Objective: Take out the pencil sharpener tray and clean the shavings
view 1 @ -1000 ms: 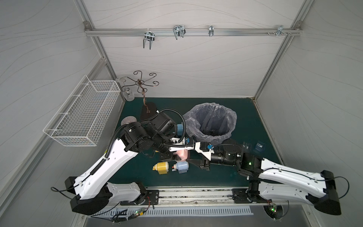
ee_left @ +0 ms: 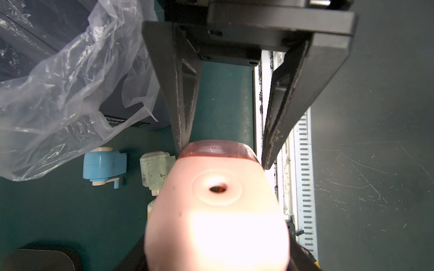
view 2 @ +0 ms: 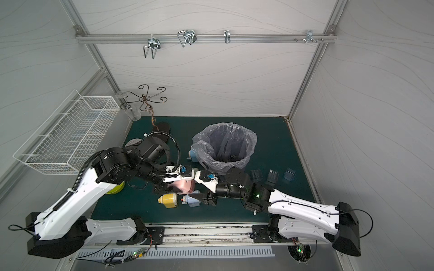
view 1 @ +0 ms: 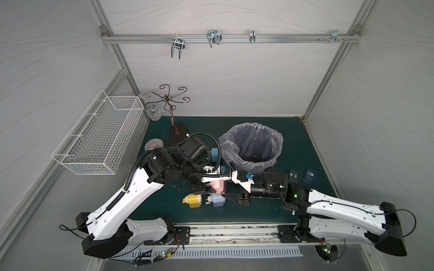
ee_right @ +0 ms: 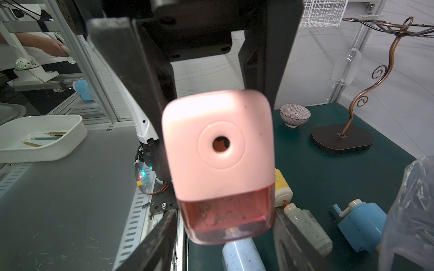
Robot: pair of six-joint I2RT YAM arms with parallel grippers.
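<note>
The pink pencil sharpener, with a red translucent tray along one end, is held between both grippers in front of the bin. My left gripper is shut on it; in the left wrist view its pink body fills the near foreground. My right gripper reaches to it from the right, with its fingers at the tray end in the right wrist view, not clearly closed on it. The bin with a clear liner stands just behind.
Yellow, light blue and other sharpeners lie below and around the grippers. Empty trays lie at the right. A metal stand and wire basket are at the left.
Very little has changed; the right arm has shifted very slightly, and the pink sharpener stays between the grippers.
</note>
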